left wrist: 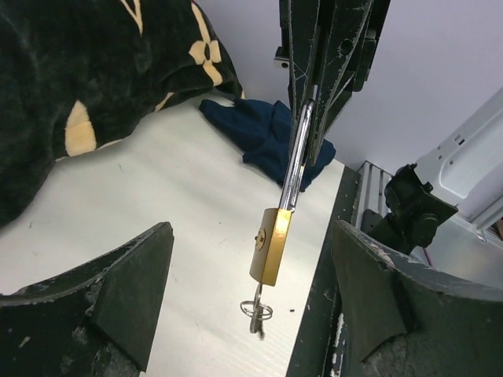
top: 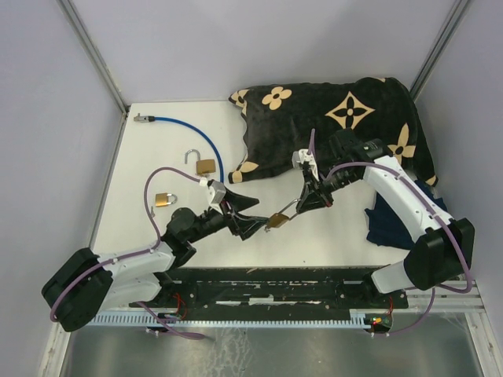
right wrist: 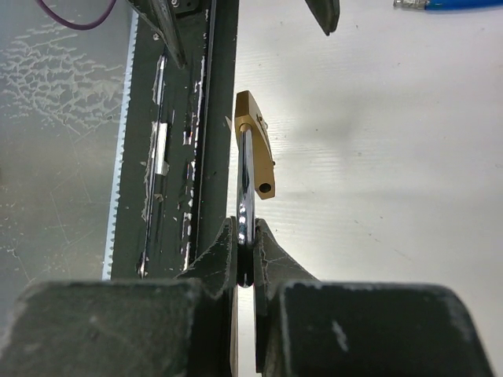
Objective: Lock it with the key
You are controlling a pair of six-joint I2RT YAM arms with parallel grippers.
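A brass padlock [left wrist: 270, 244] with a long steel shackle is held by my right gripper [top: 307, 200], shut on the shackle [right wrist: 245, 204]. A key with a ring [left wrist: 256, 312] hangs from the bottom of the lock body. My left gripper [top: 247, 213] is open, just left of the padlock in the top view, with nothing between its fingers; in its wrist view the lock stands between and beyond the finger pads.
An open padlock [top: 205, 166], another padlock [top: 163, 199] and a blue cable [top: 192, 128] lie on the board's left. A patterned blanket [top: 330, 110] covers the back; a navy cloth [top: 390, 228] lies right.
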